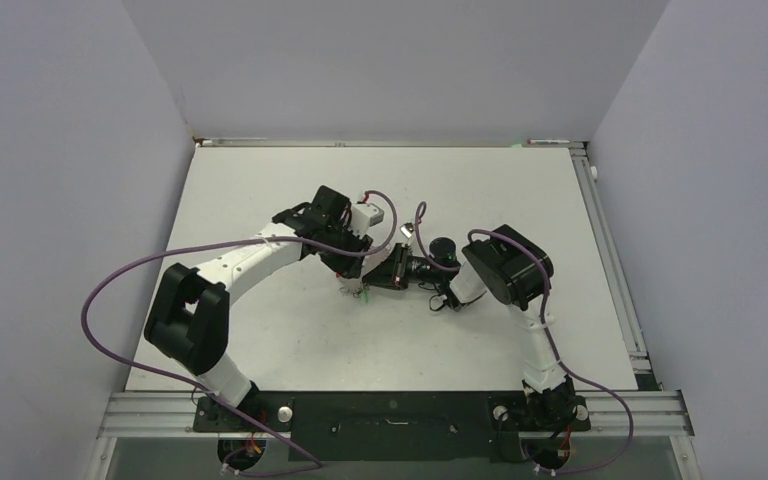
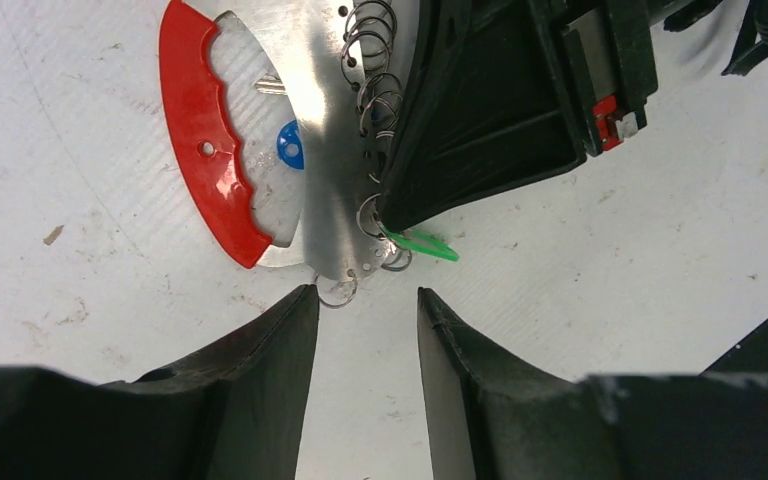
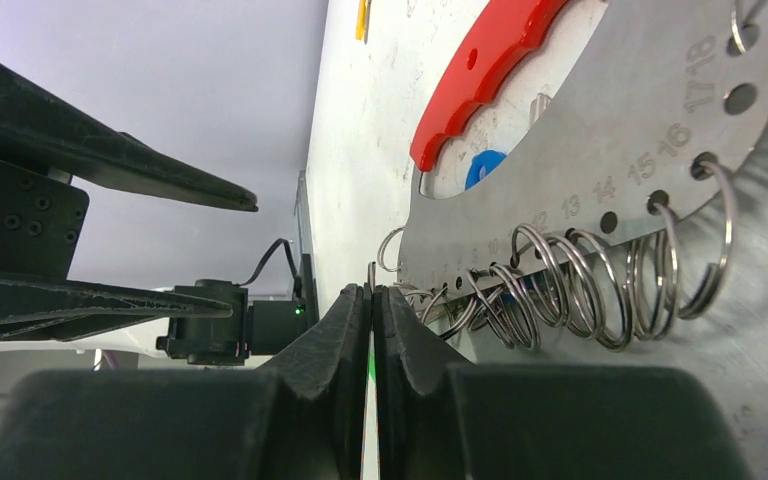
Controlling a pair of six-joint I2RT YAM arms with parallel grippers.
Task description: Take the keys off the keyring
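Observation:
A silver numbered metal plate [image 2: 330,200] with a red handle [image 2: 200,150] lies on the table, carrying several wire rings [image 3: 660,260] through holes along its edge. A blue key tag [image 2: 289,147] and key shaft [image 2: 269,86] show beside it; a green tag [image 2: 425,245] sticks out at the lower end. My right gripper is shut at that end, a thin piece of metal at its fingertips; what exactly is unclear. My left gripper hangs above, fingers apart, empty, just below the plate's end in the left wrist view.
The white table [image 1: 290,355] is clear at the front and back. Both arms crowd the middle, with cables [image 1: 200,245] looping over them. Walls stand on three sides.

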